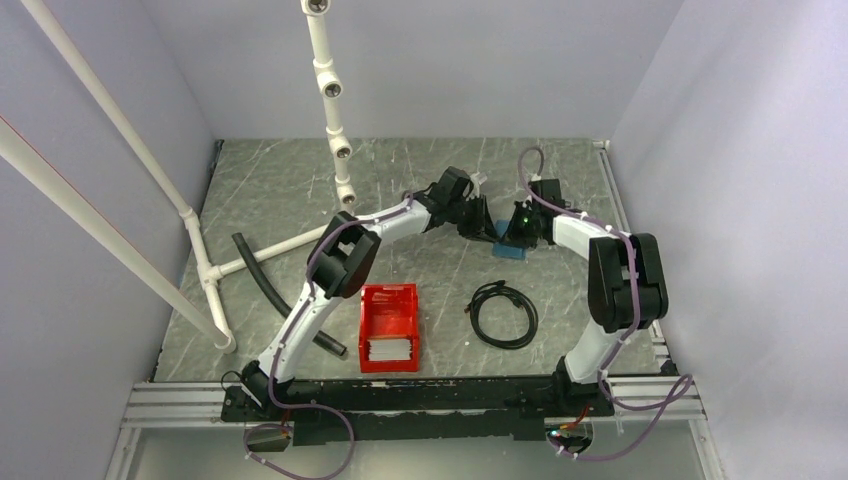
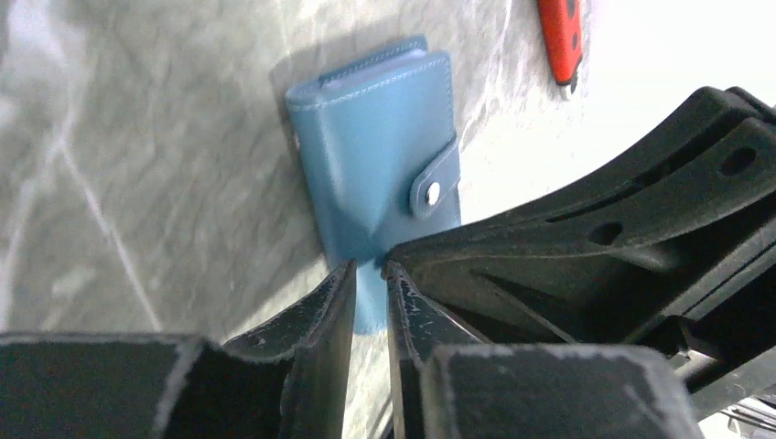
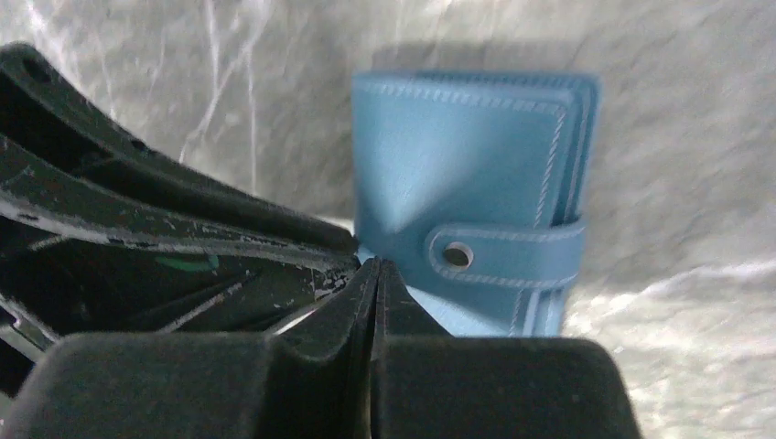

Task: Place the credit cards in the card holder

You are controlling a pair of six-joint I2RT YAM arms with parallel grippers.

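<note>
The blue card holder (image 1: 509, 252) lies on the grey table between both grippers. Its strap with a round snap (image 2: 433, 192) lies across the front cover; whether it is fastened I cannot tell. A pale layer (image 2: 384, 73) shows between the covers at one end. My left gripper is slightly open over the holder's edge, with a narrow gap and nothing seen held in it. My right gripper is shut beside the strap, its tips at the holder, nothing visible between them. No loose credit card can be made out.
A red box (image 1: 389, 310) with a pale ridged stack in it stands front left. A coiled black cable (image 1: 503, 315) lies in front of the holder. In the left wrist view a red tool (image 2: 560, 41) lies beyond the holder.
</note>
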